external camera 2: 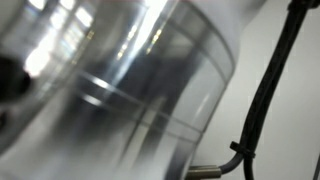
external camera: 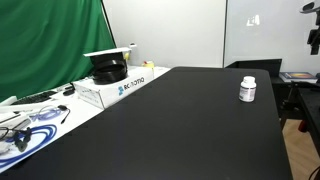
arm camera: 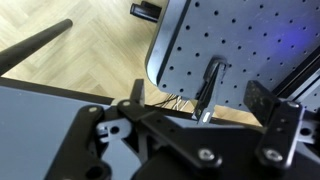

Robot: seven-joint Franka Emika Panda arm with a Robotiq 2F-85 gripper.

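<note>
A small white bottle (external camera: 247, 89) stands upright on the dark tabletop (external camera: 170, 120), towards its right side. My gripper (external camera: 315, 44) is at the upper right edge of exterior view 1, partly cut off, well to the right of the bottle and above the table. In the wrist view my gripper is open, its two dark fingers wide apart with nothing held between them. The bottle does not show in the wrist view.
Below the gripper lie a perforated metal plate (arm camera: 235, 50), wooden floor (arm camera: 95, 45) and the grey table edge (arm camera: 50, 120). A white box (external camera: 125, 85) and a black pan-like object (external camera: 109, 68) sit at the back left. Most of the tabletop is bare.
</note>
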